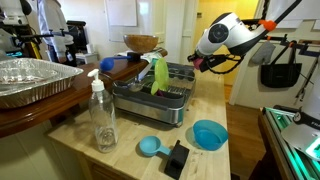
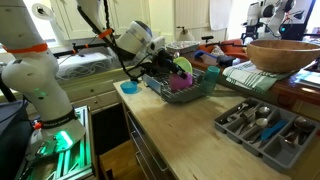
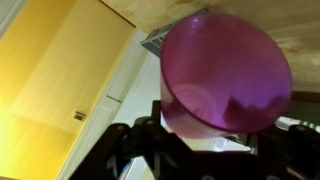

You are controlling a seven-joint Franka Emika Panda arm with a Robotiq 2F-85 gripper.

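Note:
A pink cup fills much of the wrist view, with my gripper shut on it at the lower edge. Its dark fingers lie partly behind and below the cup. In exterior view 1 the gripper and the pink cup show small, beyond the right end of the dish rack. From the other side, in exterior view 2, the gripper is close to the dish rack. Whether the cup touches the rack cannot be told.
A green item stands in the rack. A blue bowl, a blue scoop and a soap bottle are nearer the camera. A cutlery tray lies beyond the rack; the wooden counter before it is clear.

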